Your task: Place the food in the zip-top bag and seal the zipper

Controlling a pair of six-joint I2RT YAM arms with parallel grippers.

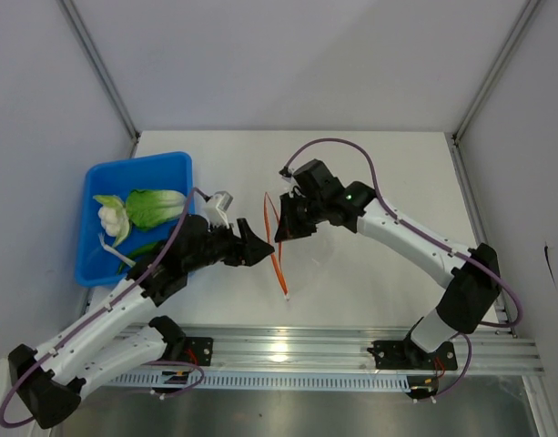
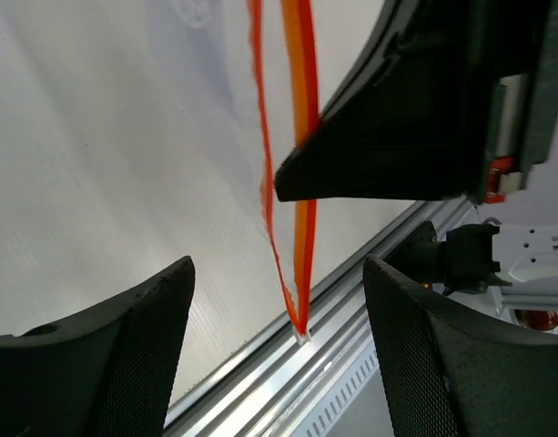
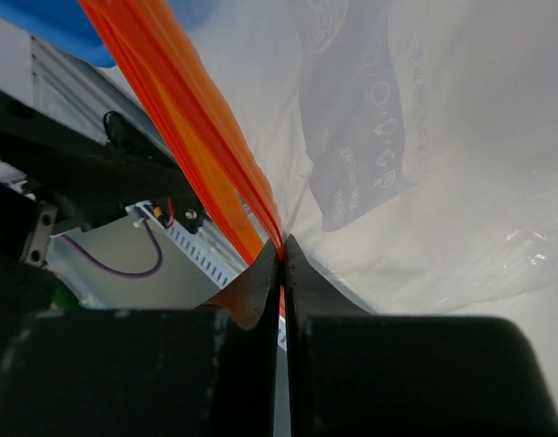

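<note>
My right gripper is shut on the orange-edged mouth of the clear zip top bag [image 3: 424, 127], and the bag hangs from it over the middle of the table. The orange zipper strip [image 1: 277, 269] runs down and its two edges stand slightly apart. My left gripper is open, its fingers on either side of the strip's lower part without visibly gripping it. In the blue tray [image 1: 185, 164] at left lie a white cauliflower [image 1: 110, 220], a leafy green vegetable [image 1: 154, 209] and a slim green item [image 1: 142, 252], partly behind my left arm.
The white table [image 1: 379, 282] is otherwise bare. Both grippers are close together, with my right finger [image 2: 397, 150] beside the strip in the left wrist view. A metal rail [image 1: 288, 339] lines the front edge.
</note>
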